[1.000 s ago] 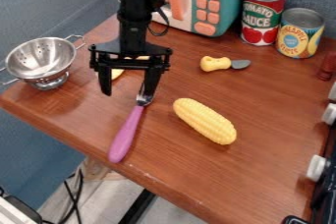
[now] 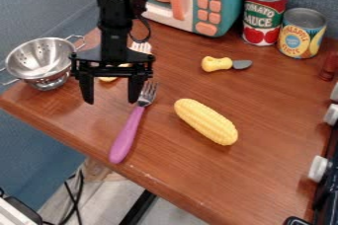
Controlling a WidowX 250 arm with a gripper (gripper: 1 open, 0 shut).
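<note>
The black gripper point(image 2: 113, 90) hangs over the left part of the wooden table, its fingers apart, with nothing visible between them. Just right of it a fork with a pink handle point(image 2: 126, 134) lies on the table. Yellow items partly show behind the gripper, too hidden to identify. A toy corn cob point(image 2: 207, 121) lies right of the fork. A steel colander point(image 2: 39, 58) sits at the left edge.
At the back stand a toy microwave point(image 2: 211, 4), a tomato can point(image 2: 263, 17) and another can point(image 2: 301, 35). A yellow-handled utensil point(image 2: 218, 64) lies mid-table. A black appliance lines the right edge. The front table area point(image 2: 199, 180) is clear.
The gripper has moved to the left, uncovering more of the fork's head. The objects on the table show no clear movement.
</note>
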